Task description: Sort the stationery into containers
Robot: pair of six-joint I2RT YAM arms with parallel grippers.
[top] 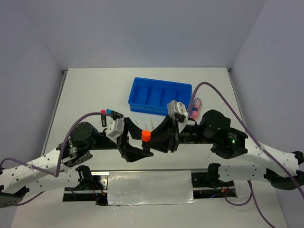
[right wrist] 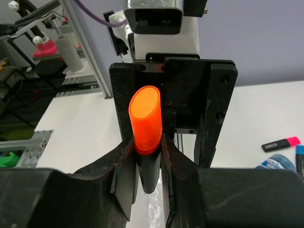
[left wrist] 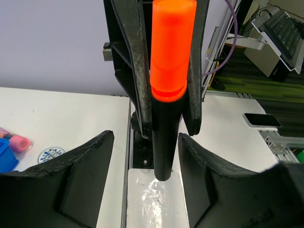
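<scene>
An upright orange-and-black marker (top: 146, 136) is held in my right gripper above the table's middle, its fingers closed on the dark body below the orange end. My left gripper faces it from the left, fingers apart on either side of the marker's lower black part; in the left wrist view I cannot tell that they touch it. The blue divided container (top: 159, 95) sits behind both grippers.
Markers with pink and blue ends (right wrist: 281, 144) lie at the left of the table (top: 85, 85), partly behind my left arm. A pink cylindrical item (top: 195, 109) lies right of the container. The back left is clear.
</scene>
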